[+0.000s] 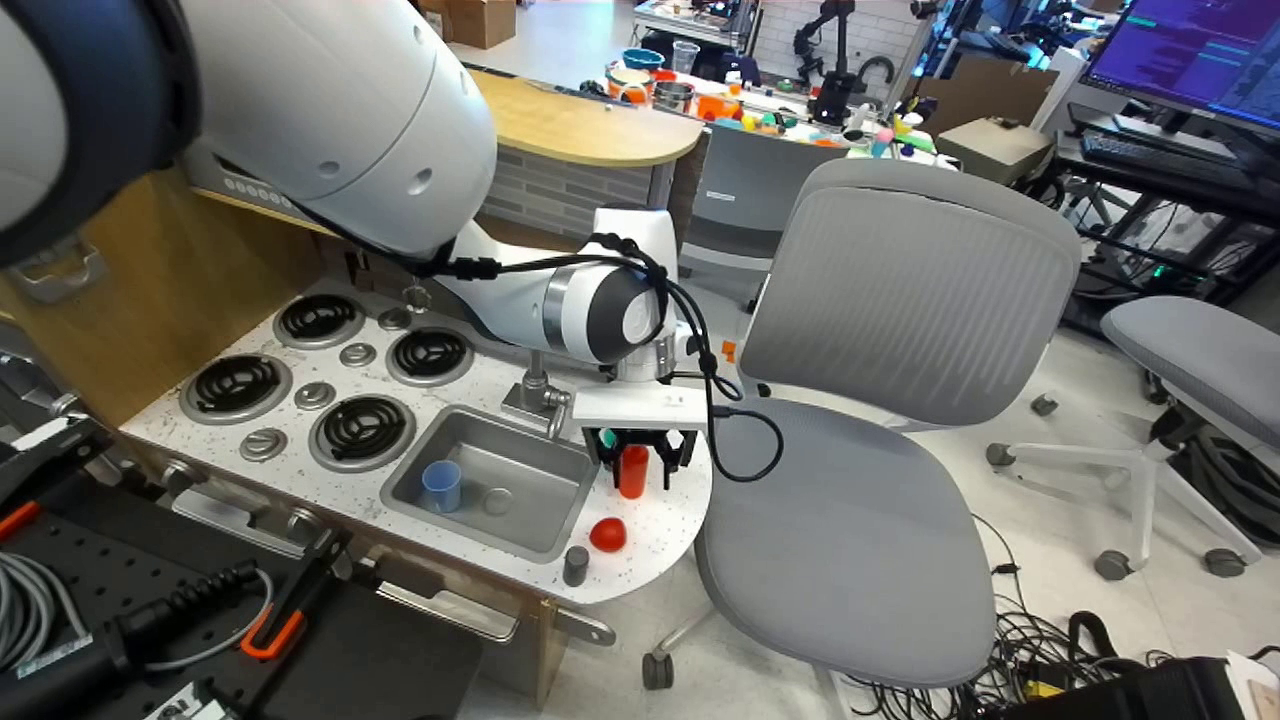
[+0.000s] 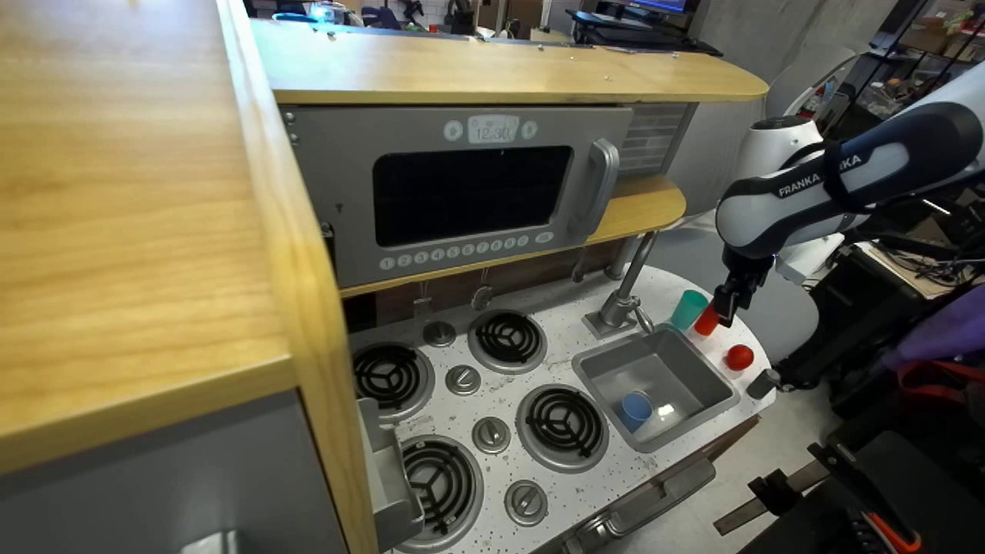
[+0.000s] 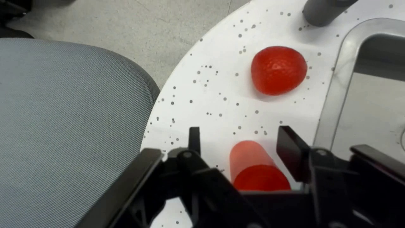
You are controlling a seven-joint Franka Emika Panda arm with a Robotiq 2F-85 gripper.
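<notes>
A red cup [image 1: 633,473] stands on the white speckled counter to the right of the sink. My gripper is part open over it. In the wrist view the cup [image 3: 250,157] appears between the two fingers, closer to the right one, with gaps showing at its sides. Exterior view 2 shows the gripper [image 2: 725,318] beside the cup [image 2: 706,322], hiding part of it. A green cup [image 2: 689,308] stands behind the red one. Toward the counter's front lies a red strawberry-like toy [image 3: 279,70]. A blue cup [image 1: 441,485] sits inside the sink [image 1: 546,528].
A dark grey cylinder [image 1: 576,565] is near the counter's front edge. The faucet [image 2: 616,310] rises behind the sink. Close to the counter's rounded right edge stands a grey chair [image 1: 840,528]. Burners [image 2: 563,420] and knobs fill the counter's left side.
</notes>
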